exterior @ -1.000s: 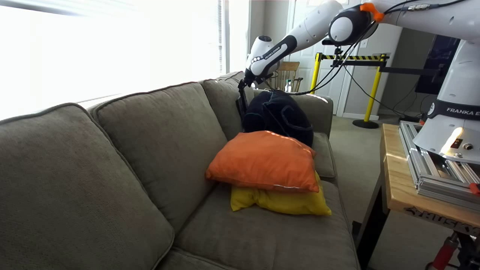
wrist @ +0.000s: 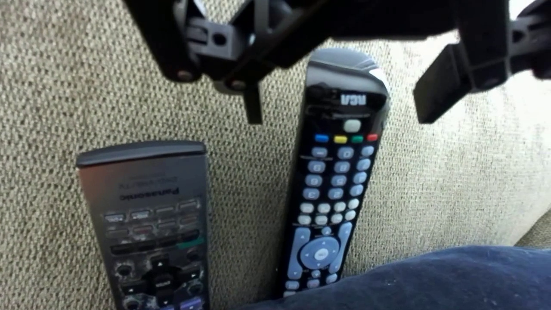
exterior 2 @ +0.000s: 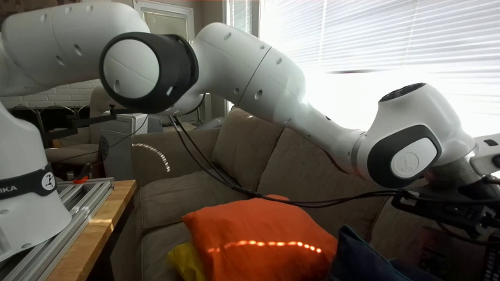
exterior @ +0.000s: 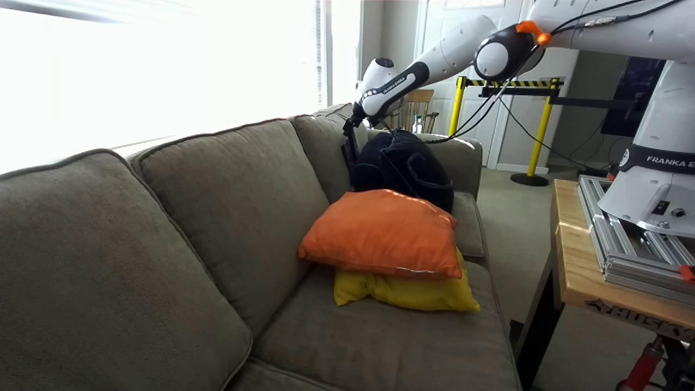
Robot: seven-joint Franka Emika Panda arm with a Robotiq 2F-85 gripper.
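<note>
My gripper stands part open in the wrist view, one finger on either side of the top of a black RCA remote. Gaps show between both fingertips and the remote's sides. To its left lies a grey Panasonic remote, outside the fingers. Both remotes are against beige couch fabric, and their lower ends are cut off or covered. In exterior view 1 the gripper is small and dark by the couch back, just above a thin dark upright shape. Exterior view 2 cuts its fingers off at the right edge.
A dark blue pillow sits close to the gripper and covers the RCA remote's lower end. Beside it an orange pillow rests on a yellow pillow. The couch back rises along the left. The near seat is clear.
The arm's wrist and gripper have come down slightly toward the couch back. Pillows look unmoved.
</note>
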